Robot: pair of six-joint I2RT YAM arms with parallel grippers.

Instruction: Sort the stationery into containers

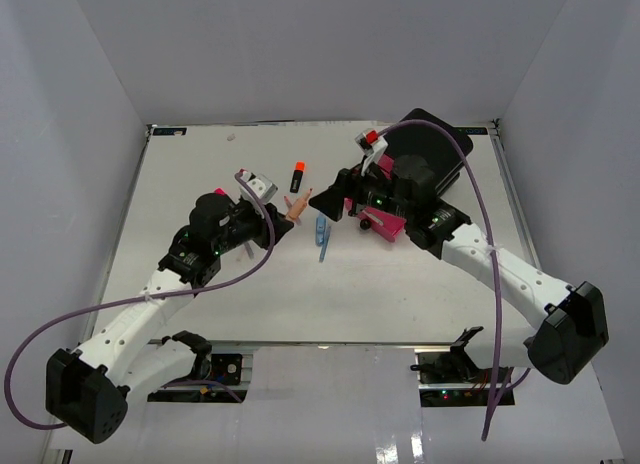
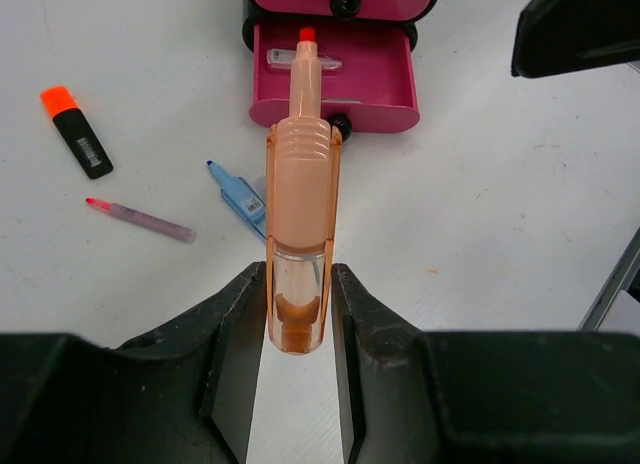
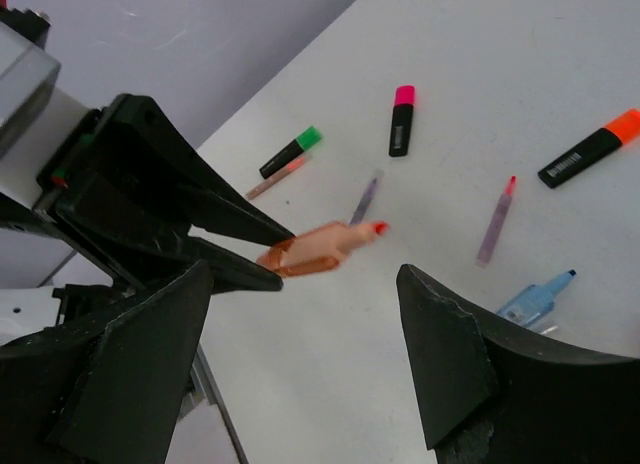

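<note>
An orange highlighter with a red tip [image 2: 300, 174] is pinched upright between the fingers of my left gripper. My right gripper stands open with nothing between its fingers, facing the left gripper and the highlighter's tip across a gap. A pink drawer [image 2: 390, 84] is pulled out of the dark rounded box [image 1: 430, 144] at the back right, and a clear marker [image 2: 285, 58] lies in it. Loose on the table are a blue highlighter [image 3: 530, 302], a black highlighter with an orange cap [image 2: 78, 132] and a pink pen [image 2: 150, 221].
Farther left lie a pink-capped highlighter [image 3: 401, 124], a green-capped one [image 3: 290, 152] and a purple pen [image 3: 365, 199]. The right arm hangs over part of the drawer. The front of the table [image 1: 310, 304] is bare.
</note>
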